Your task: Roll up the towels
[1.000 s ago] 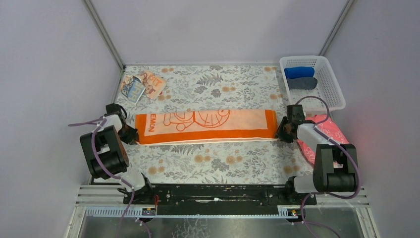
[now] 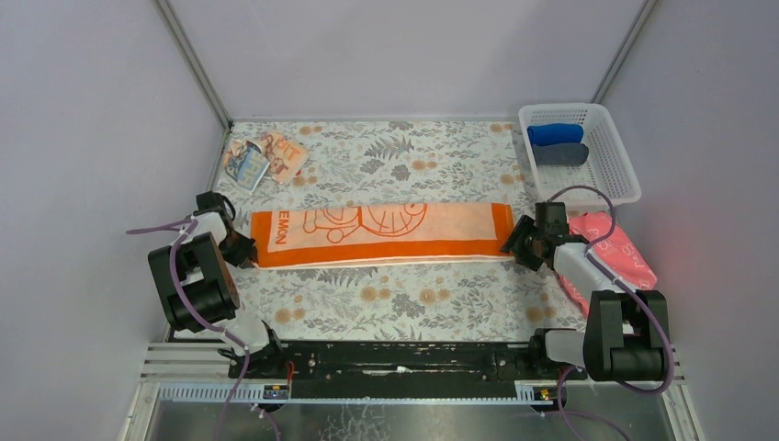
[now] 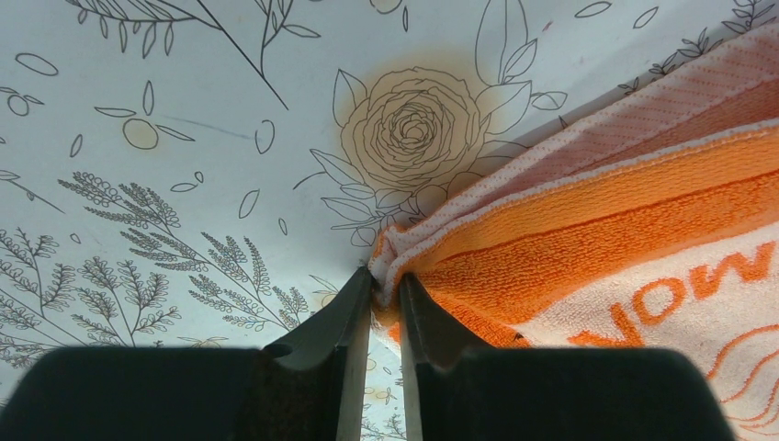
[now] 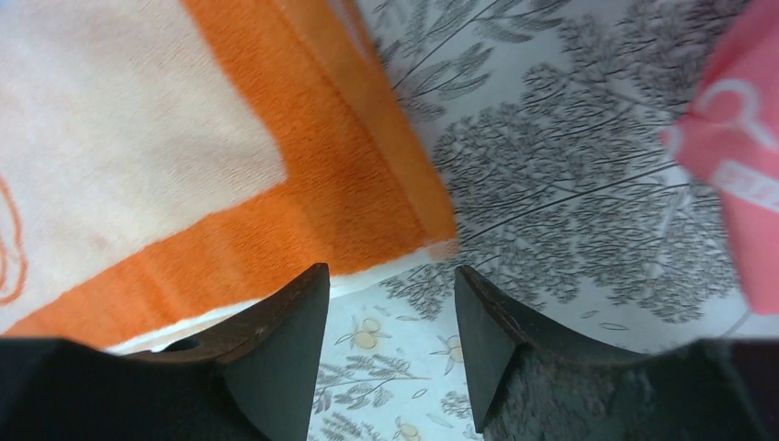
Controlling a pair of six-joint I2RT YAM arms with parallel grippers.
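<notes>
A folded orange towel (image 2: 367,234) showing the letters EMON lies flat as a long strip across the table. At its left end my left gripper (image 2: 248,250) is shut on the towel's edge; in the left wrist view the folded corner sits between its fingertips. My right gripper (image 2: 516,241) is at the right end, open. In the right wrist view its fingers (image 4: 501,340) straddle the area just beside the towel's corner (image 4: 386,230), with nothing held.
A white basket (image 2: 606,165) at the back right holds blue and grey rolled towels. A pink cloth (image 2: 615,262) lies beside the right arm. Folded cloths (image 2: 280,152) rest at the back left. The table's middle front is clear.
My right arm has shifted slightly over the last second, and its gripper looks more widely open than a second ago. The left gripper and towel look unchanged.
</notes>
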